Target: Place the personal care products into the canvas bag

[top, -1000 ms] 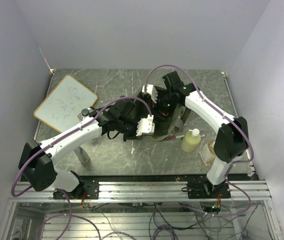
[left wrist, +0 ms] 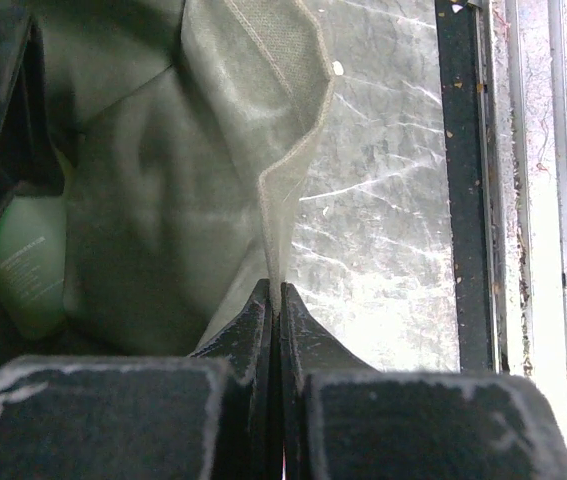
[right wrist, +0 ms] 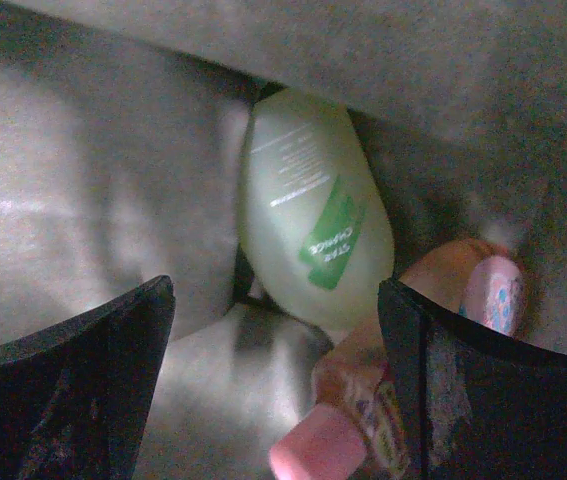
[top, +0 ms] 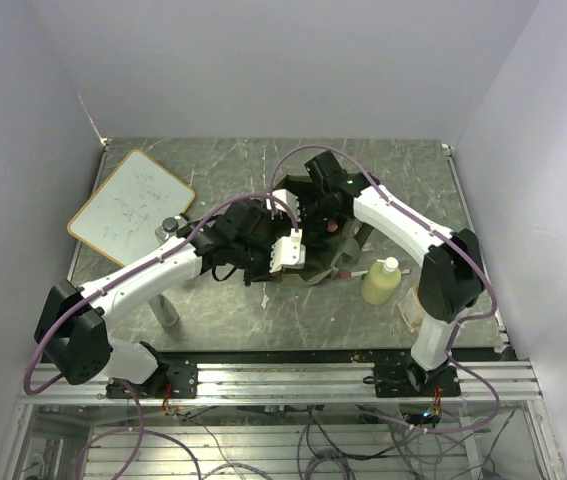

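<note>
The olive canvas bag (left wrist: pixel 133 220) stands open at the middle of the table under both arms. My left gripper is shut on the bag's edge at its near side. My right gripper is open inside the bag, above a pale green bottle (right wrist: pixel 318 205) with a green label and an orange-pink bottle (right wrist: pixel 443 285) with a pink cap. A yellow pump bottle (top: pixel 381 285) stands right of the bag on the table. Grey bottles (top: pixel 163 310) stand at the left, partly behind the left arm.
A whiteboard (top: pixel 131 207) lies at the back left. A small tan item (top: pixel 411 310) and a thin red-white item (top: pixel 353 275) lie at the right. The front middle of the table is clear.
My right arm has moved left within the bag in the top view. The left arm is nearly unchanged.
</note>
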